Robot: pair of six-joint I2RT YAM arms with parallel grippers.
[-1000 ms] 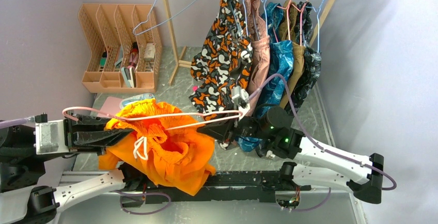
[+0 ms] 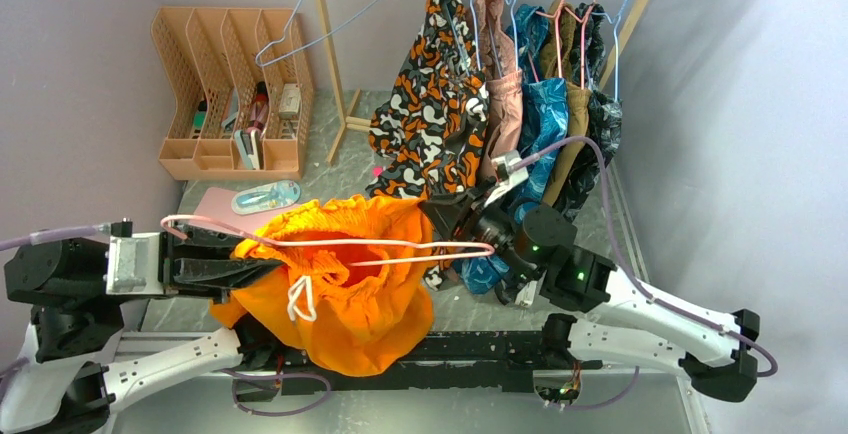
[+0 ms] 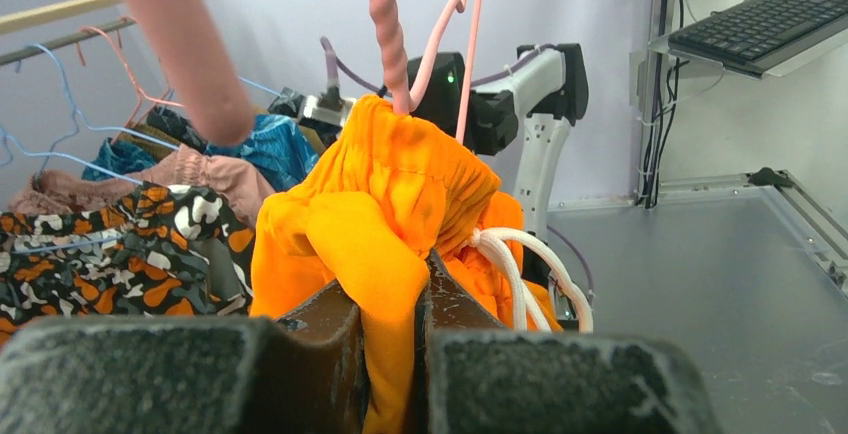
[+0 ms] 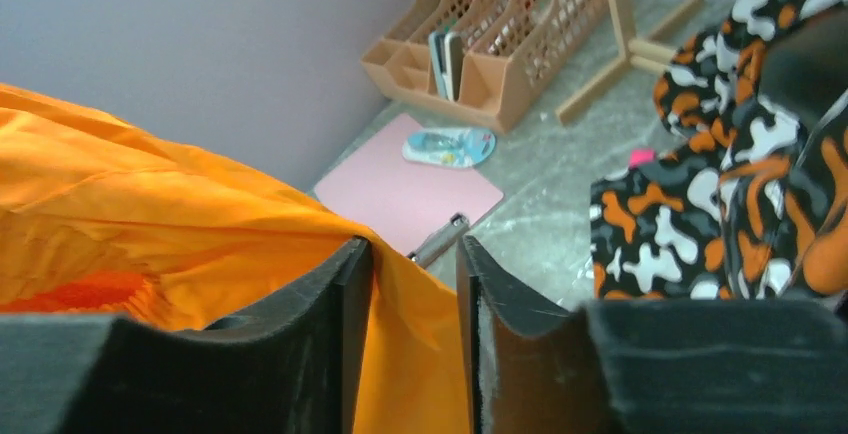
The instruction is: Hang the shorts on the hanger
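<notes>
Orange shorts with a white drawstring hang between my grippers, and a pink hanger lies across their waistband. My left gripper is shut on the shorts; its wrist view shows a fold of orange fabric between the fingertips. My right gripper is at the waistband's right side; in its wrist view the fingers stand part open, with the orange fabric's edge beside and partly between them.
Clothes hang on a rail at the back right, an empty blue hanger at back left. An organizer and a pink mat lie on the left of the floor.
My left gripper has moved right. My right gripper has moved outward.
</notes>
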